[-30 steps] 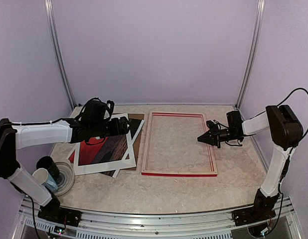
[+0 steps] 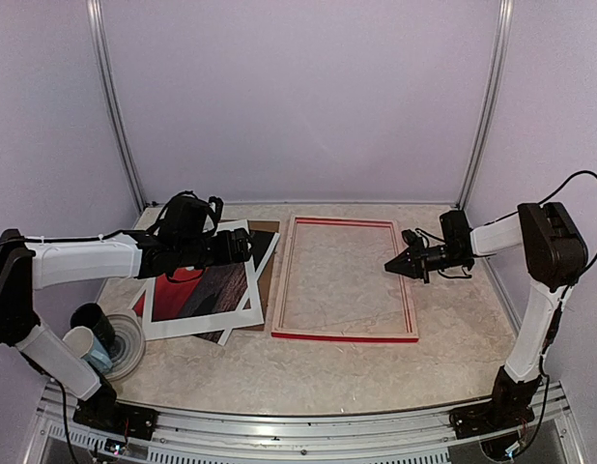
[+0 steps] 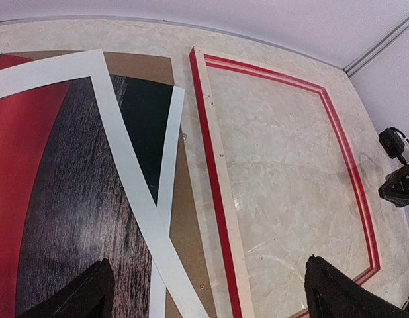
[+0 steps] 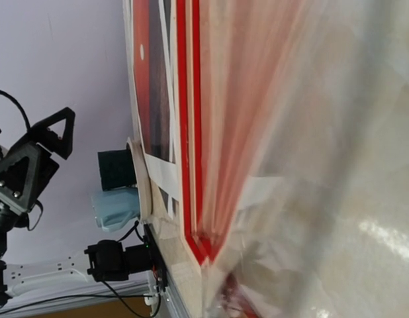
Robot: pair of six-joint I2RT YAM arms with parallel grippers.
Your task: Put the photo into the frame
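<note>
Above the overlapping photos [image 2: 216,290] on the left, my left gripper stands open, its black fingers [image 3: 347,295] wide apart with nothing between them. The upper photo is red and dark with a white border [image 3: 128,172]. To its right lies the red-and-wood frame [image 2: 347,338], the table visible through its middle. At the frame's right rim, my right gripper [image 2: 388,267] is shut. A clear reflective surface [image 4: 304,165] blurs much of the right wrist view, mirroring the frame's red edge. Whether that surface sits between the right fingers cannot be told; they are hidden there.
A brown board [image 3: 198,245] lies under the photos. Close to the left front corner stand a dark cup [image 2: 94,327], a light blue mug [image 2: 86,348] and a round plate [image 2: 129,353]. Bare table [image 2: 279,377] runs along the front.
My right gripper has moved very slightly right over the second; the left arm looks still.
</note>
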